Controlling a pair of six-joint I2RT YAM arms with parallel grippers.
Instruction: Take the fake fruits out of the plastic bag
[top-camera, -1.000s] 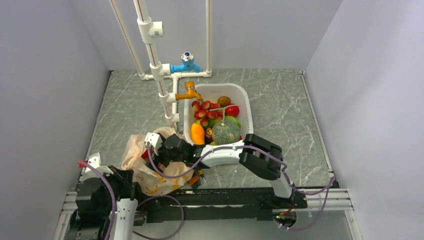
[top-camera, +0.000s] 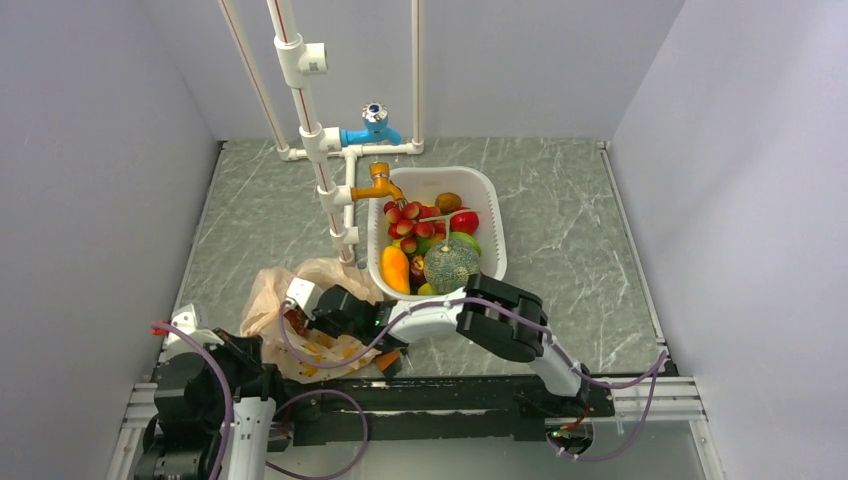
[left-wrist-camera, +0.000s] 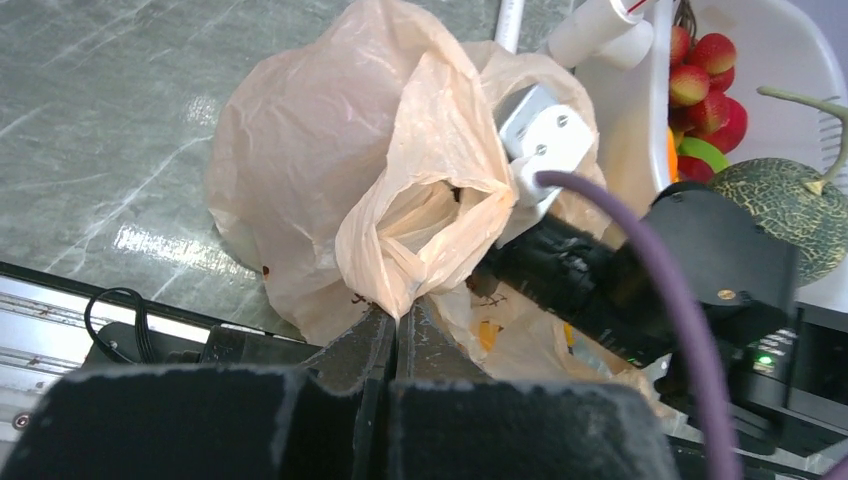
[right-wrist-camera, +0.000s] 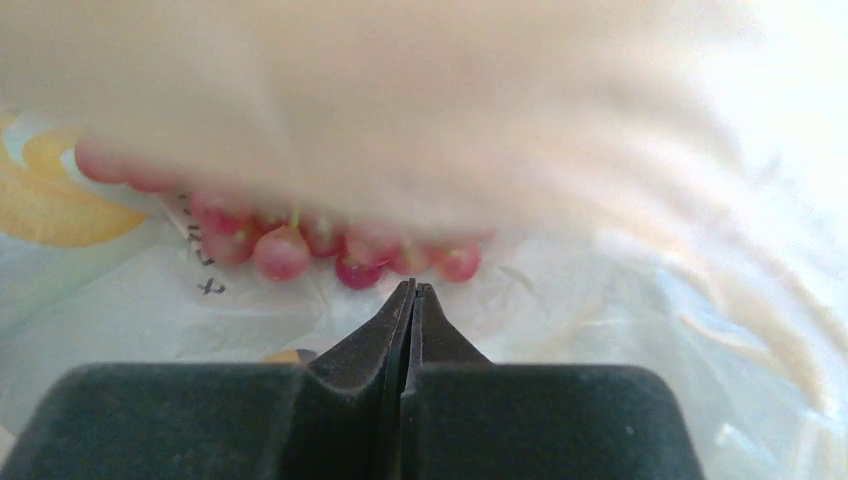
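Observation:
The thin peach plastic bag (top-camera: 268, 300) lies at the table's front left. My left gripper is shut on the gathered edge of its mouth and lifts that edge. Through the bag's opening reaches my right gripper, whose fingers are shut together with nothing between them. A bunch of pink-red fake grapes (right-wrist-camera: 283, 253) lies in the bag beyond those fingertips, apart from them. A blurred fold of the bag hides the upper part of the bunch. Seen from above, the right wrist covers most of the opening.
A white basket (top-camera: 490, 200) behind the bag holds several fake fruits, with a netted melon (top-camera: 451, 265) on top. White pipes (top-camera: 328, 190) with an orange tap (top-camera: 378, 186) rise beside it. The table is bare at right.
My right gripper has reached deeper into the bag. Its fingers have just closed short of the bunch of grapes and caught none of it. The red fruit seen beside the grapes is now hidden by the fold.

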